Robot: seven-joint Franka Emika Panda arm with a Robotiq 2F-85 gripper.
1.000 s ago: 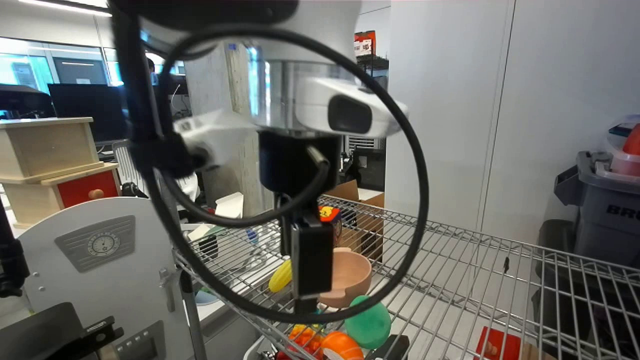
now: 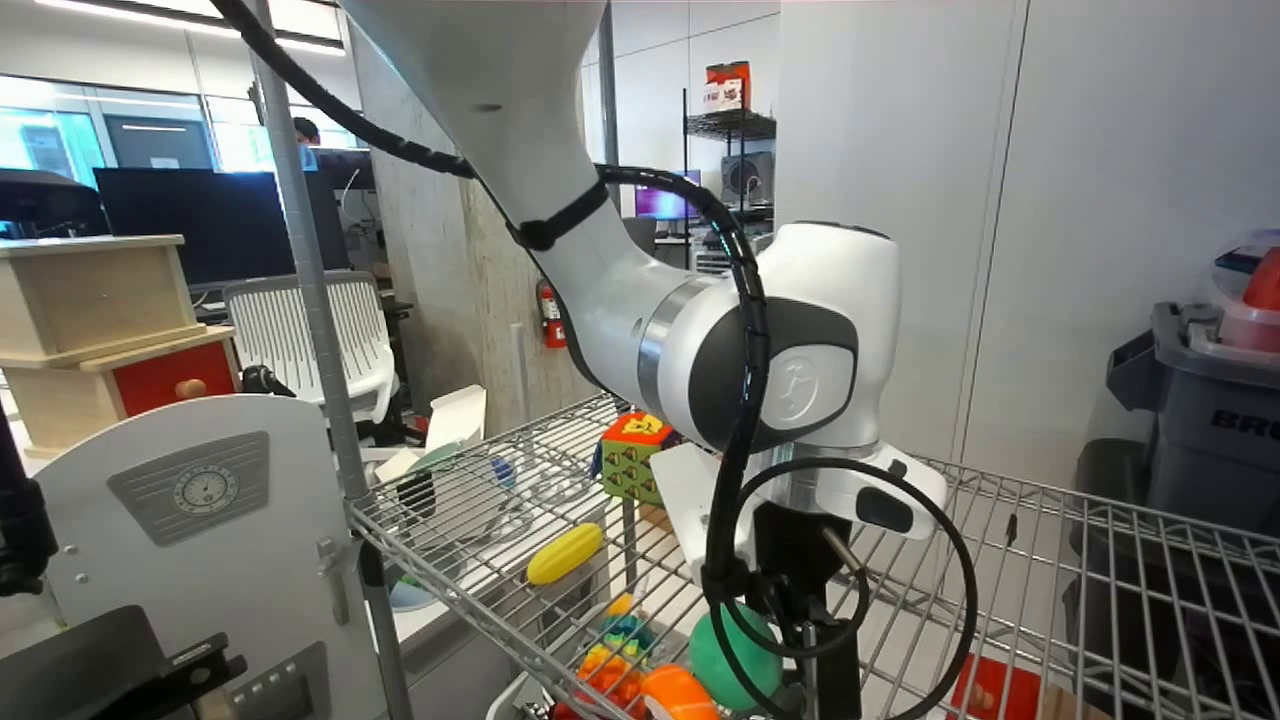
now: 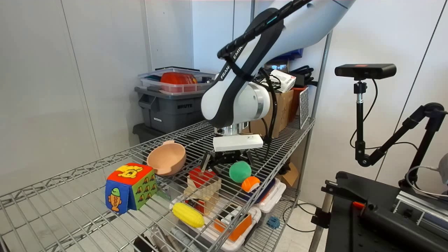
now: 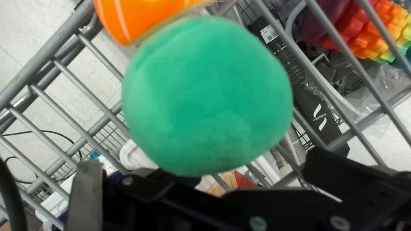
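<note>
A round green ball [image 3: 240,172] rests on the wire shelf [image 3: 90,175], directly against or just apart from an orange ball [image 3: 250,184]. My gripper [image 3: 228,163] hangs low over the shelf, fingers wide apart and empty. In the wrist view, the green ball [image 4: 208,96] fills the middle, with one finger [image 4: 85,192] to its lower left and the other [image 4: 331,165] to its lower right. Exterior view 1 shows the ball [image 2: 729,660] partly covered by the looping cable; the fingers are mostly hidden there.
On the shelf are a peach bowl [image 3: 167,159], a soft picture cube [image 3: 129,188] and a yellow corn toy [image 3: 188,214]. Wooden blocks with red faces [image 3: 203,184] show behind the wires. A grey bin [image 3: 168,110] stands behind. The shelf's near left is bare.
The arm has moved down and away from the exterior view 1 camera, toward the green ball. The corn toy and balls look unmoved.
</note>
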